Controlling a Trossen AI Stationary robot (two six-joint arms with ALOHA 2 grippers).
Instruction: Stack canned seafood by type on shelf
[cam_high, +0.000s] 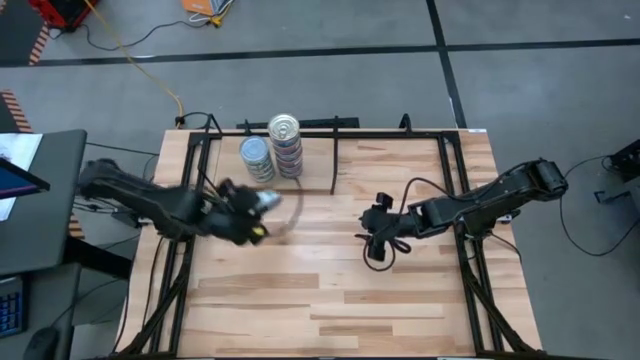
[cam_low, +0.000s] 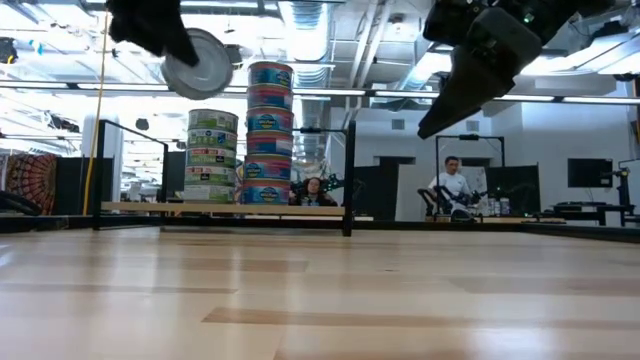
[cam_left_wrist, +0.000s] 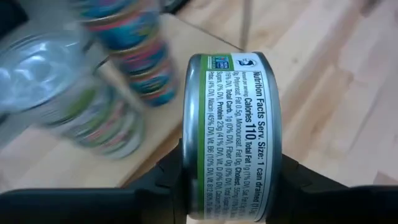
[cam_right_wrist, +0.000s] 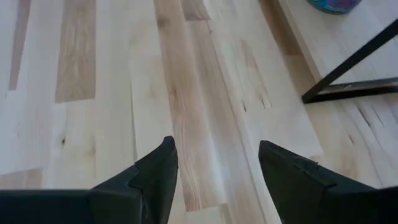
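My left gripper is shut on the silver tuna can (cam_left_wrist: 239, 134), which has a white and green label and is held on its side. In the low view the can's round silver end (cam_low: 198, 66) faces the camera, up beside the green-label stack (cam_low: 211, 155) and apart from it. The taller pink-and-blue stack (cam_low: 269, 135) stands right of the green one on the wooden shelf (cam_low: 150, 207). Over the table, my right gripper is open, only bare wood showing between its fingers.
Black wire brackets (cam_low: 350, 180) rise at the shelf's ends. A black frame (cam_high: 455, 190) borders the work table on both sides. The middle and front of the tabletop (cam_high: 330, 310) are clear.
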